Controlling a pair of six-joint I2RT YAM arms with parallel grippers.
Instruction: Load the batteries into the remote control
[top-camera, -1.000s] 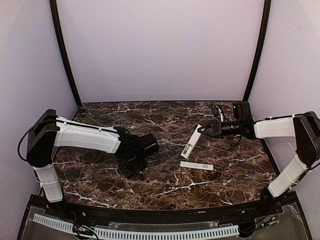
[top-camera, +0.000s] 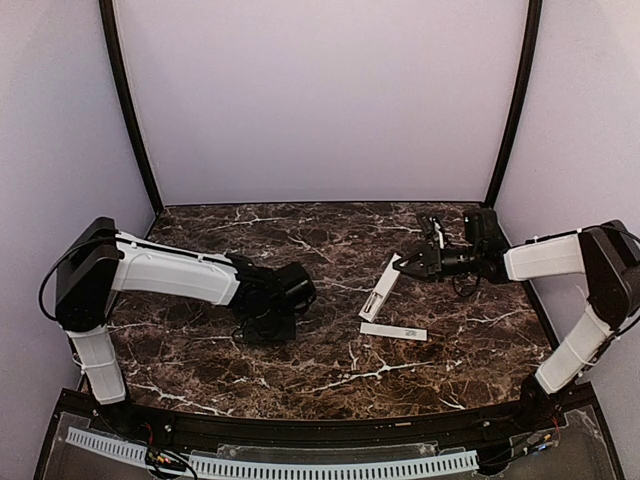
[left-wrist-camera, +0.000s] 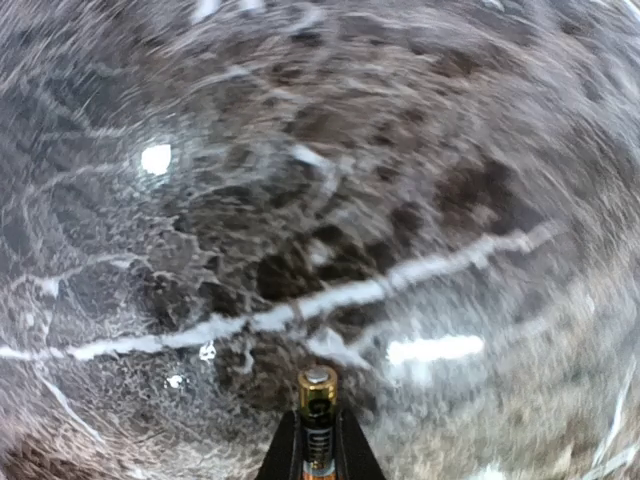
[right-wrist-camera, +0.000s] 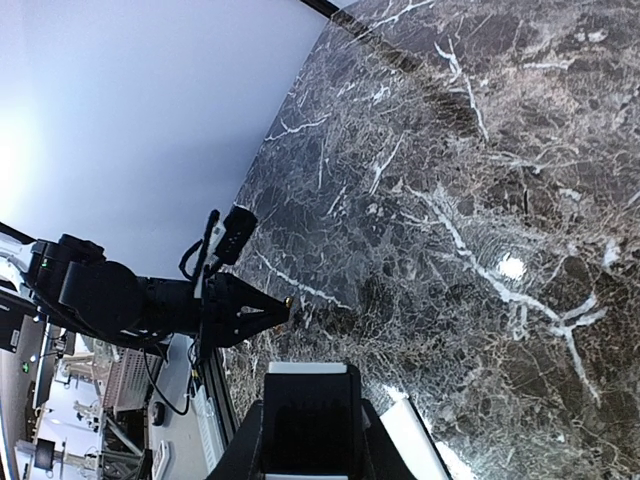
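In the left wrist view a gold-topped battery (left-wrist-camera: 318, 400) stands between the fingertips of my left gripper, which is shut on it over the marble table. In the top view that gripper (top-camera: 268, 328) is left of centre. My right gripper (top-camera: 420, 262) is shut on the white remote (top-camera: 377, 295), held tilted with its compartment side visible. In the right wrist view the remote's dark end (right-wrist-camera: 308, 420) sits between the fingers of that gripper. A white cover (top-camera: 393, 330) lies on the table just below the remote in the top view.
The marble table (top-camera: 290, 380) is otherwise clear around both arms. Pale walls stand at the back and both sides; a dark rail with white slotted strips runs along the front edge.
My left gripper has shifted slightly, still low over the left of the table. My right gripper and the remote have moved slightly toward the front and left.
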